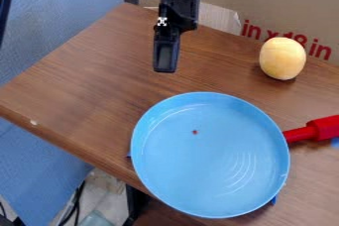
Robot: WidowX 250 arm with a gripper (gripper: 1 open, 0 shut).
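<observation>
My black gripper (166,59) hangs over the wooden table at the upper middle, above and behind a light blue plate (232,175); its fingertips are too dark and small to tell whether they are apart. The plate lies at the front of the table with a small red speck on it. A pale yellow round fruit (282,58) sits at the back right.
A red handle (320,129) with some blue beside it lies at the plate's right. A cardboard box (284,2) stands behind. The table's left edge borders a blue textured surface (47,42), with cables below. The back left of the table is clear.
</observation>
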